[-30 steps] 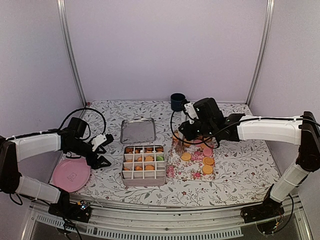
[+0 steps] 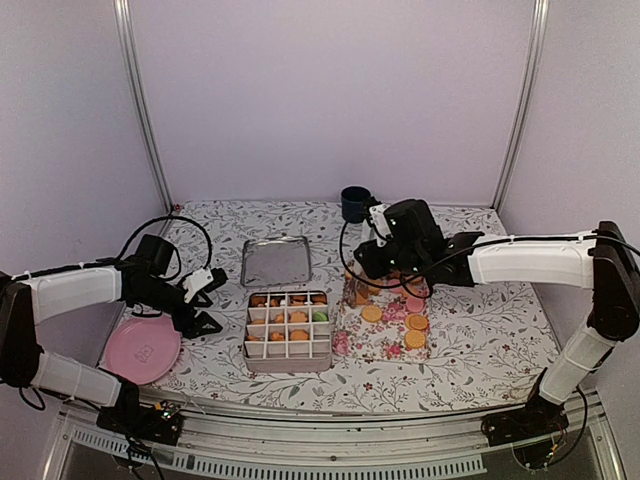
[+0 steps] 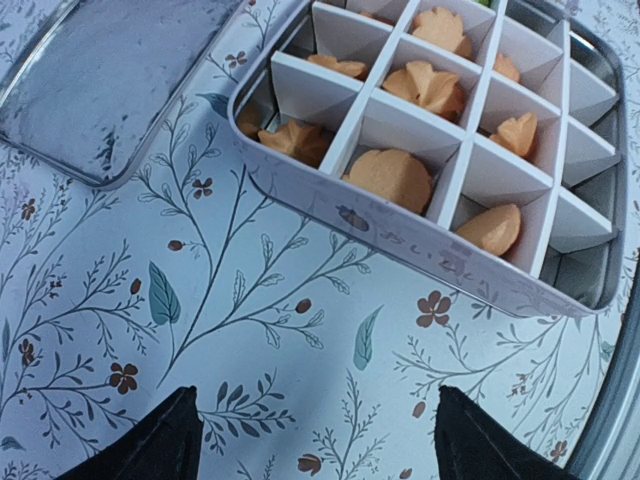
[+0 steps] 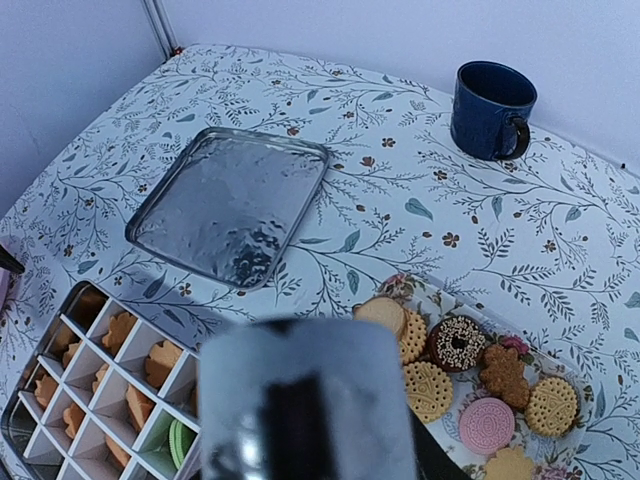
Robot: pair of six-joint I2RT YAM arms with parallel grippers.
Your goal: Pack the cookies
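A metal box [image 2: 288, 365] with a white divider stands at table centre. Brown cookies, such as the leaf-shaped cookie [image 3: 428, 88], lie in many compartments, and green cups sit in one; several right-hand compartments are empty in the left wrist view. On the floral tray [image 4: 425, 293] to the right lie more cookies, among them a sprinkled ring cookie [image 4: 457, 343] and a pink round cookie [image 4: 487, 425]. My right gripper [image 2: 370, 272] is open over that tray's back left part; a blurred grey block hides its fingertips in its wrist view. Left of the box, my left gripper is open and empty.
Behind the box lies a flat metal lid [image 2: 276, 262]. A dark blue mug [image 4: 492, 110] stands at the back. The pink plate [image 2: 143, 350] is partly under the left arm at front left. Free table surrounds the lid and the right edge.
My right gripper has shifted slightly over the back left of the floral tray. The left arm, the box and the lid stay where they were.
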